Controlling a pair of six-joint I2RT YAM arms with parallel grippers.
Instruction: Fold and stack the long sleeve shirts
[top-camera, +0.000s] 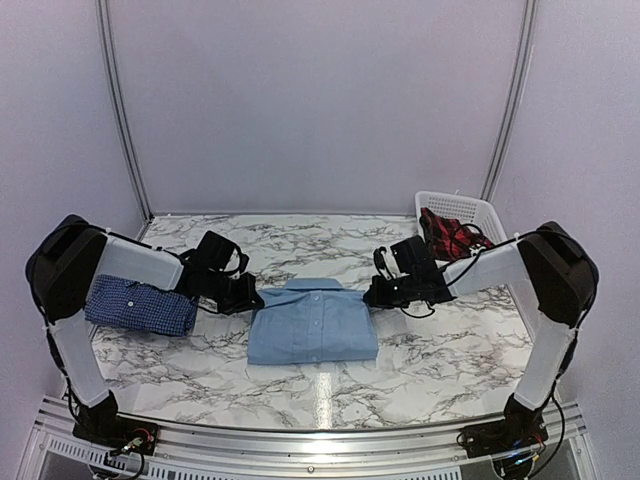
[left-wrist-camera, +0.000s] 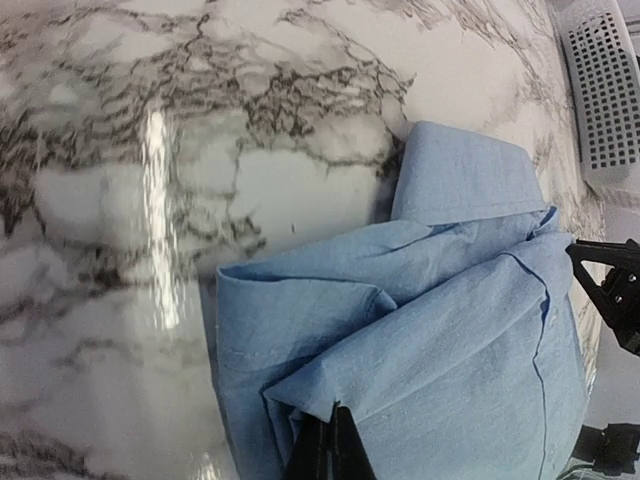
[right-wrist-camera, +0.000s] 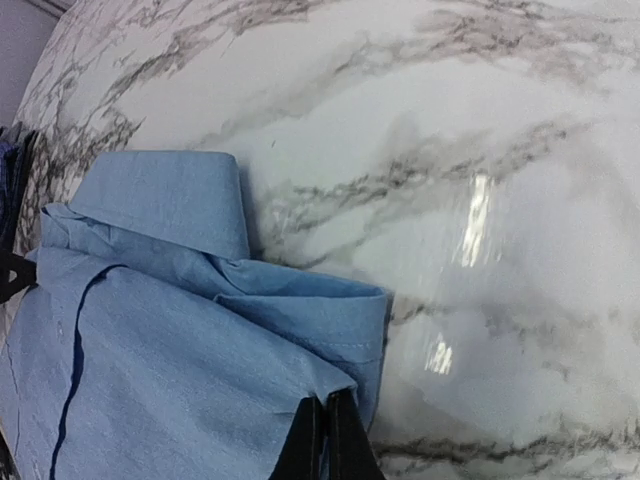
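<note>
A light blue long sleeve shirt (top-camera: 312, 330) lies folded in the middle of the table, its collar (left-wrist-camera: 465, 170) sticking out at the far side. My left gripper (top-camera: 250, 300) is shut on a folded corner at the shirt's left. My right gripper (top-camera: 372, 296) is shut on the matching corner at the right. In both wrist views the fingertips are at the cloth, which partly hides them.
A folded dark blue checked shirt (top-camera: 140, 310) lies at the left. A white basket (top-camera: 480, 215) with red and black cloth (top-camera: 445, 230) stands at the back right. Bare marble table surrounds the blue shirt.
</note>
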